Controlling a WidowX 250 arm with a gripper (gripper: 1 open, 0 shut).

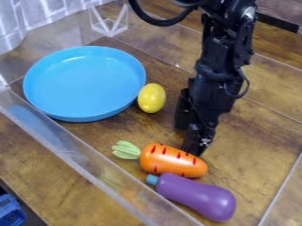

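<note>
My black gripper hangs low over the wooden floor in the centre right, open, its fingertips just behind an orange toy carrot with green leaves. A yellow lemon-like toy lies left of the gripper, beside a blue plate. A purple toy eggplant lies in front of the carrot. Whether the fingertips touch the floor or carrot is unclear.
A clear plastic wall runs diagonally along the left and bottom. A blue object sits outside it at the lower left. The wooden surface to the right of the gripper is clear.
</note>
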